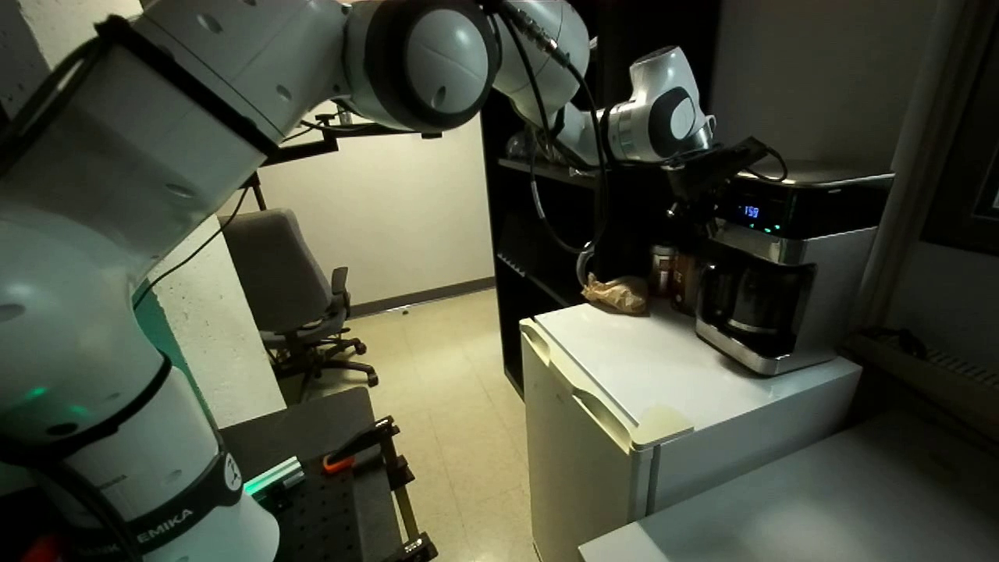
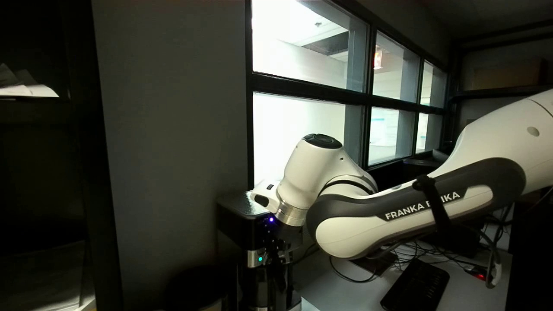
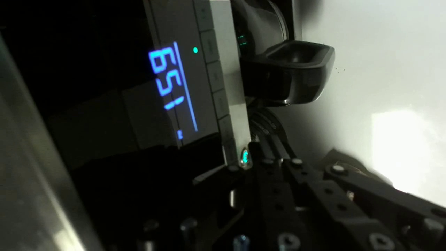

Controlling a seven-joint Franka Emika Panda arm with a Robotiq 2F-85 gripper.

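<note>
The silver-and-black coffee maker [image 1: 796, 272] stands on the white fridge top, its blue display [image 3: 169, 77] lit with the digits 159. A row of flat panel keys [image 3: 215, 75] runs beside the display, and a round power-type button [image 3: 245, 156] glows green at the end of the silver strip. My gripper is shut, with nothing showing between its fingers. Its fingertips lie close beside the glowing button in the wrist view; whether they touch it, I cannot tell. Below the panel sits the carafe, its black handle [image 3: 292, 73] sticking outward.
A crumpled brown bag [image 1: 618, 294] and jars [image 1: 663, 270] stand left of the machine on the fridge [image 1: 637, 356]. The front of the fridge top is clear. A dark shelf unit [image 1: 524, 243] rises behind; a wall [image 2: 171, 145] flanks the machine.
</note>
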